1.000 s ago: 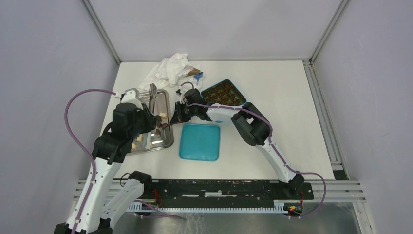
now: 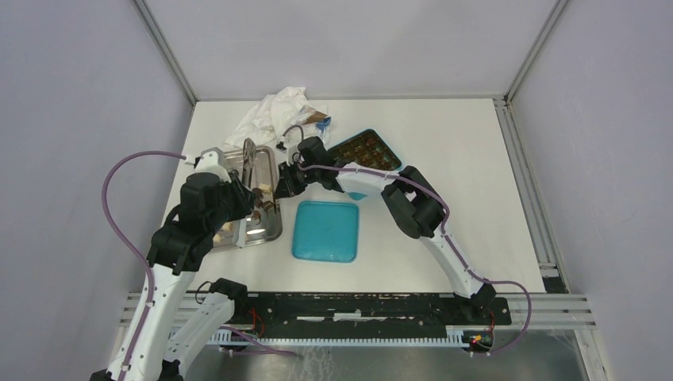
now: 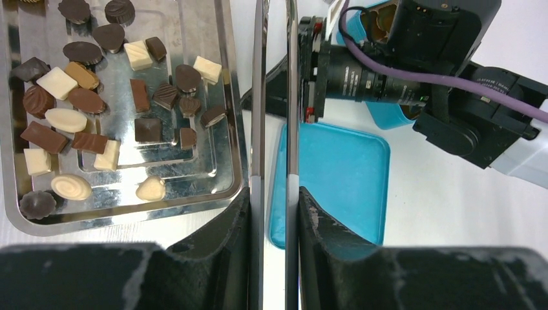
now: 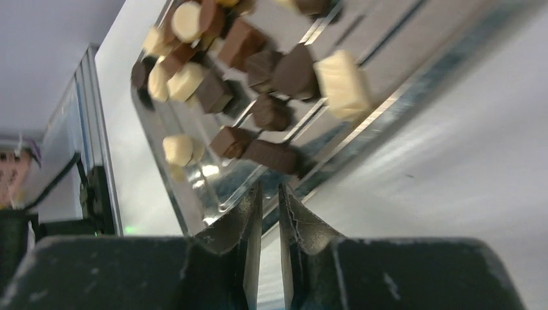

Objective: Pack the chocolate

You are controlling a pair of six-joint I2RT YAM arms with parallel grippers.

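Assorted chocolates (image 3: 85,100) lie loose in a shallow metal tray (image 3: 132,216) at the left of the table. My left gripper is shut on metal tongs (image 3: 293,129), whose two long arms reach out past its fingers over the tray's right side. In the top view the tongs (image 2: 248,163) partly cover the tray. Beside the tray's right rim is my right gripper, its fingertips a narrow gap apart. Tray edge and white table show through that gap; no chocolate is seen in it. A dark chocolate (image 4: 271,157) lies just past those tips.
Right of the tray lies an empty blue lid or tray (image 2: 326,231). Behind it, a blue-edged box with a dark divided insert (image 2: 367,149) is partly covered by the right arm. White cloth (image 2: 274,116) and a clear bag lie at the back. The table's right side is free.
The right gripper shifted slightly left at the tray's right rim. Left arm and tongs have hardly moved.
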